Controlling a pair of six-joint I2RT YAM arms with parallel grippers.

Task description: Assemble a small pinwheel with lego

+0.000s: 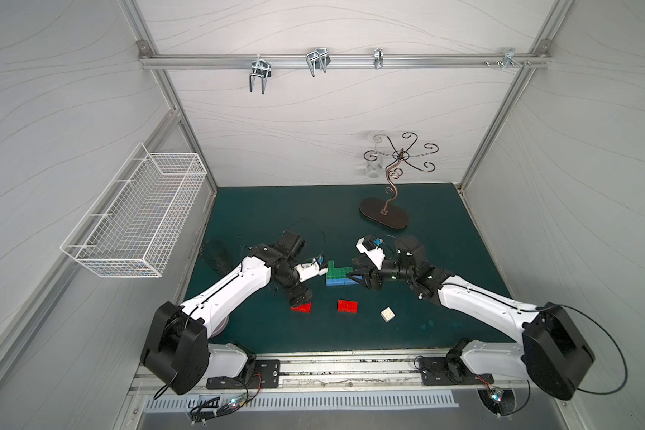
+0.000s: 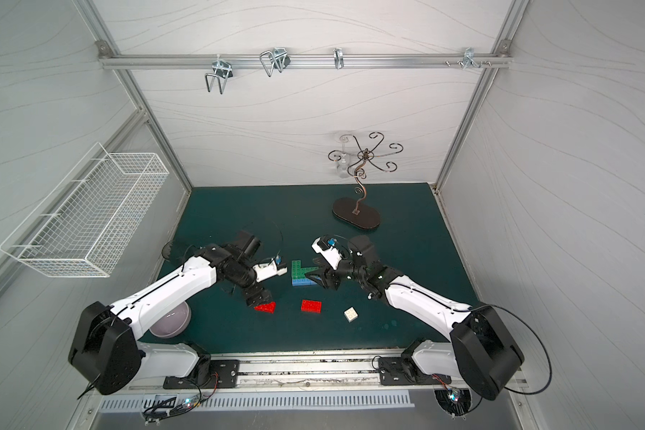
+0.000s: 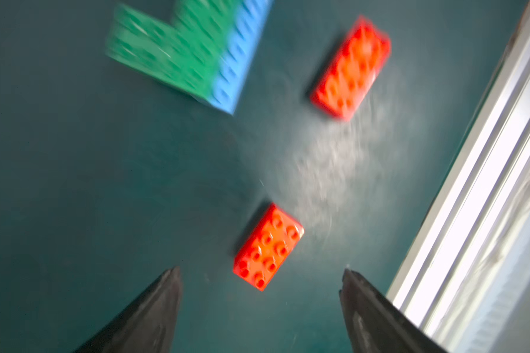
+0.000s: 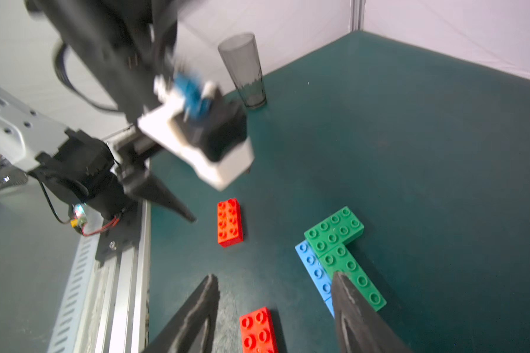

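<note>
Two green bricks (image 4: 350, 267) sit in an L shape over blue bricks (image 4: 315, 267), and a blue strip shows along one side. In the left wrist view, a red brick (image 3: 268, 246) lies on the table ahead of and between the open fingers of my left gripper, not touched. Another red brick (image 3: 352, 69) rests farther off, toward the front edge. My right gripper stands open and empty above the table, beside the green and blue assembly. One small white brick (image 1: 387, 314) lies at the front right of the red bricks.
A scrolled metal stand (image 1: 384, 213) is at the back of the table. A clear glass (image 4: 244, 70) stands at the left and a pinkish bowl (image 2: 170, 319) at the front left. A wire basket (image 1: 143, 215) hangs on the left wall. The table's back middle is clear.
</note>
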